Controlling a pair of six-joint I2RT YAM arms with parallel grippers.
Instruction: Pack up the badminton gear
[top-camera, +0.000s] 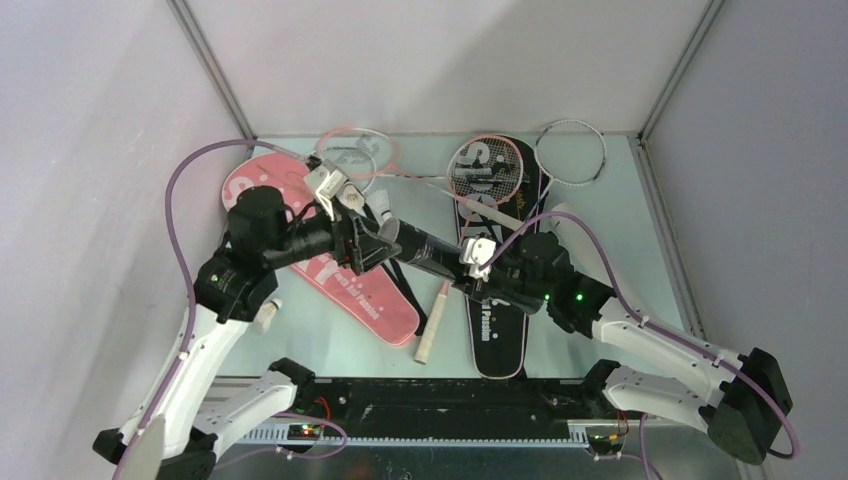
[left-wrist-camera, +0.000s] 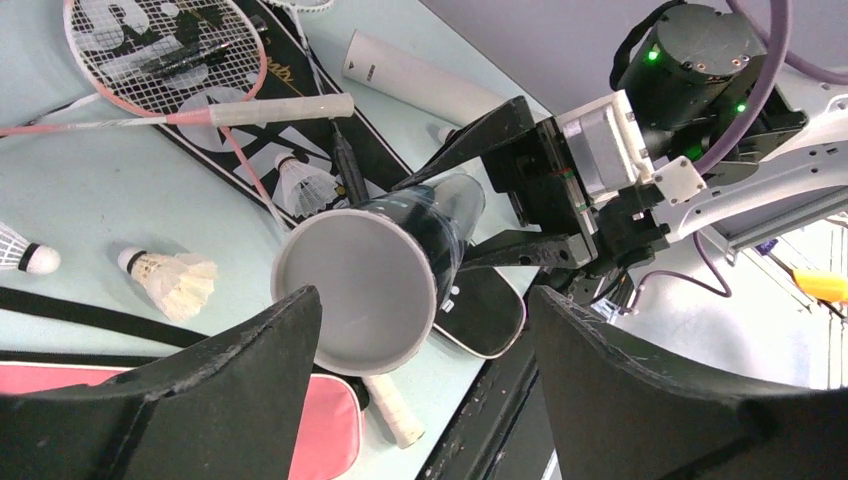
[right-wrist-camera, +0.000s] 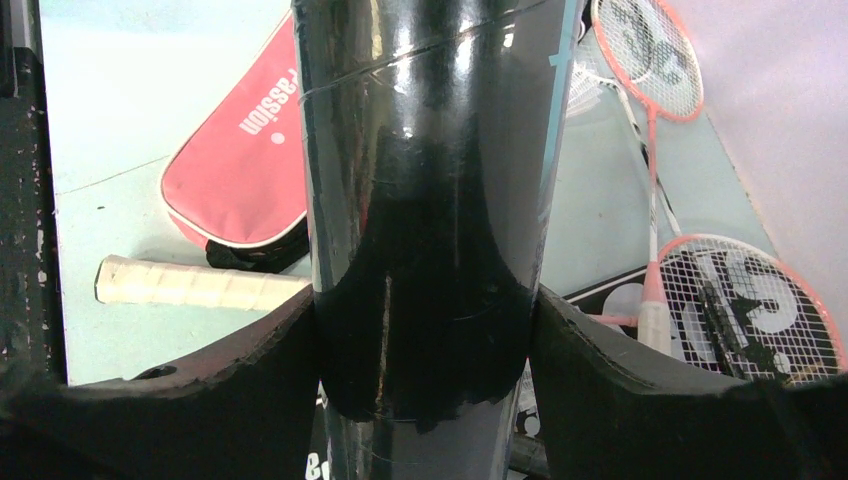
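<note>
A dark glossy shuttlecock tube is held aloft by my right gripper, shut on its body. Its grey round end faces my left gripper, which stands open with that end between or just beyond its fingertips. Below lie a pink racket bag, a black racket bag with pink and white rackets on it, more rackets at the back, and loose shuttlecocks.
A white tube lies on the right of the table. Side and back walls bound the space; bare tabletop shows at the right edge.
</note>
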